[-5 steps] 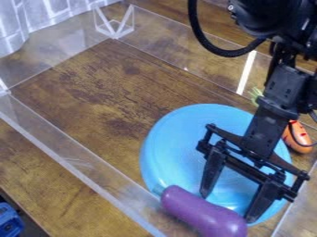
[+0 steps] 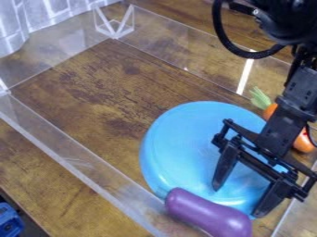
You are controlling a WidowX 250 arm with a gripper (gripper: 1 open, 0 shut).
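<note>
My black gripper [image 2: 254, 180] reaches down from the right over a blue bowl [image 2: 173, 148], with its fingers spread open inside the bowl. Nothing shows clearly between them. A purple eggplant-like toy [image 2: 205, 211] lies at the front rim of the bowl, near the clear front wall.
An orange carrot toy [image 2: 302, 141] with pale green top lies behind the bowl at the right. Clear plastic walls border the wooden surface [image 2: 93, 93], which is bare at the left. A blue object [image 2: 7, 220] sits at the lower left, outside the wall.
The gripper and arm have shifted slightly right over the bowl, uncovering a little more of its left interior. The eggplant has barely moved.
</note>
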